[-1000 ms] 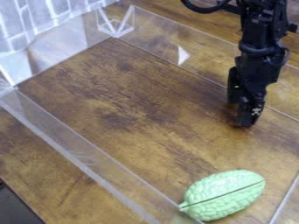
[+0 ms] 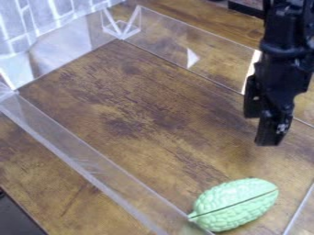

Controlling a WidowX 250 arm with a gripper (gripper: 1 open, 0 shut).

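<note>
A pale green, bumpy toy vegetable (image 2: 233, 204) lies on its side at the bottom right of the wooden surface. My black gripper (image 2: 260, 127) hangs at the right, above and behind the green toy and apart from it, fingers pointing down, open with nothing seen between them.
Clear plastic walls (image 2: 73, 147) enclose the wooden floor (image 2: 135, 119) on the visible sides. The middle and left of the floor are bare. White gridded fabric or material (image 2: 37, 27) shows at the top left beyond the walls.
My gripper has come slightly nearer the front of the enclosure, appearing larger and a little lower in view. The green toy has not moved.
</note>
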